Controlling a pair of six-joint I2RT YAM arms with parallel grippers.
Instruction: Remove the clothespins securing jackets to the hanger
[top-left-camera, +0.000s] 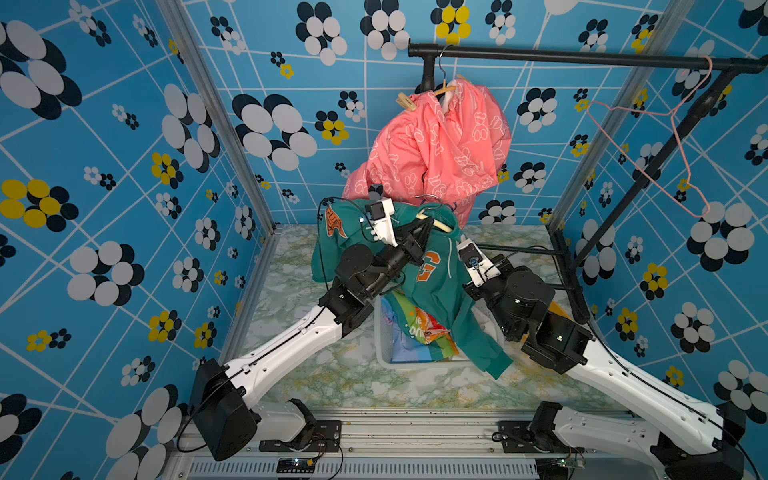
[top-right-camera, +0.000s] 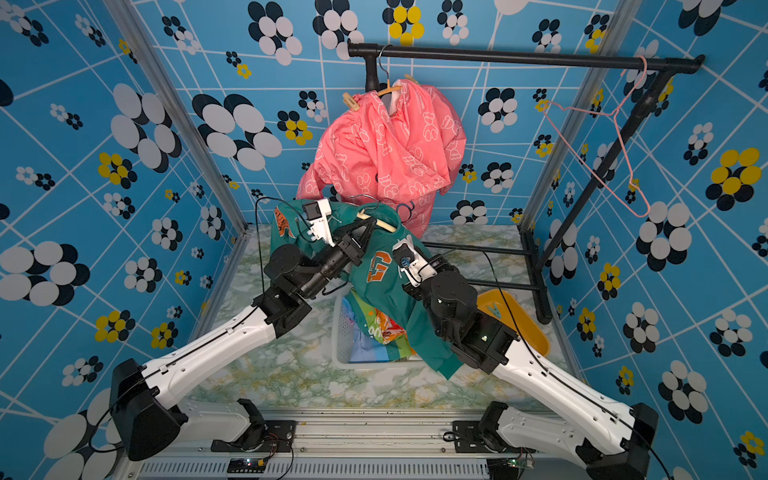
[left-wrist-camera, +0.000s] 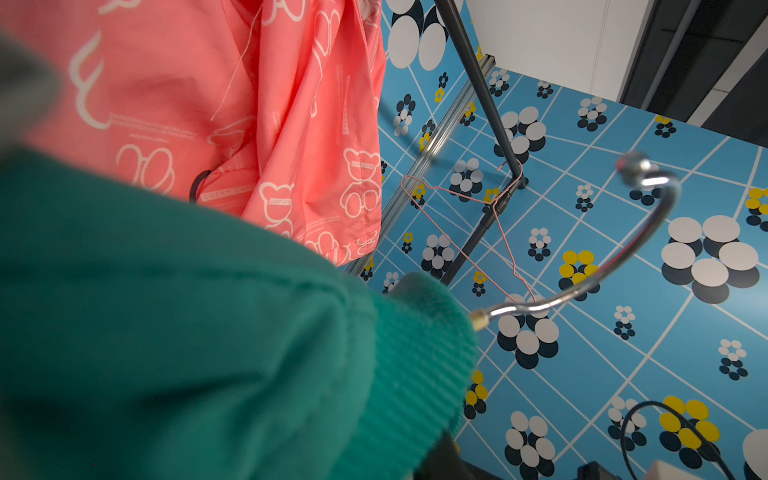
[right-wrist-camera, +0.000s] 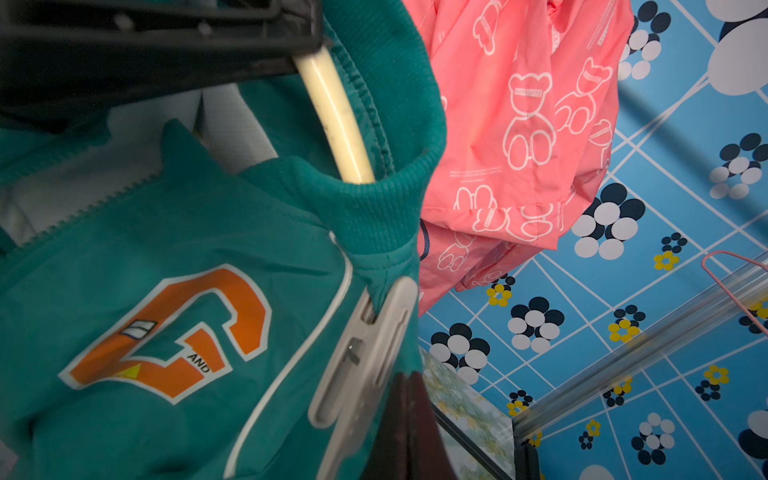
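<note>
The green jacket (top-left-camera: 432, 276) hangs from a cream hanger (right-wrist-camera: 340, 120), with my left gripper shut on the hanger near the collar. The hanger's metal hook (left-wrist-camera: 608, 268) sticks out past the collar in the left wrist view, where fabric hides the left fingertips. A pale grey clothespin (right-wrist-camera: 364, 360) is clipped on the jacket below its collar. Just right of that pin, my right gripper is shut, with nothing seen between its fingers. On the rack, a pink jacket (top-left-camera: 436, 144) hangs with wooden clothespins (top-left-camera: 406, 101) at its shoulders.
A black rack (top-left-camera: 576, 56) spans the back, with an empty pink hanger (top-left-camera: 673, 112) at its right. Under the green jacket stands a white basket (top-right-camera: 342, 336) of colourful clothes. A yellow tray (top-right-camera: 516, 316) lies at the right.
</note>
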